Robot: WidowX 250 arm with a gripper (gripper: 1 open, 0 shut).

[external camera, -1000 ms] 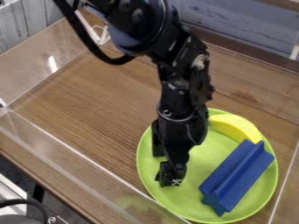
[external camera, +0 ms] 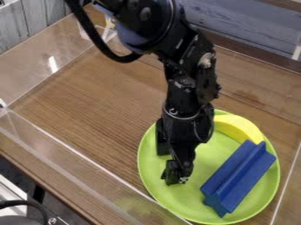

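Observation:
My black gripper (external camera: 177, 158) reaches down over the left part of a green plate (external camera: 194, 198), its fingers low at the plate's surface and open. Whether anything dark lies between or behind the fingers is hard to tell. On the plate's right side lie a blue block-like object (external camera: 237, 178) and, behind it, a yellow banana-like object (external camera: 238, 127), partly hidden by the arm.
The wooden table (external camera: 88, 110) is clear to the left of the plate. Clear low walls edge it at the left and front. A grey-blue panel (external camera: 259, 31) stands at the back.
The arm and gripper have shifted very slightly over the plate; the plate and the objects on it look unmoved.

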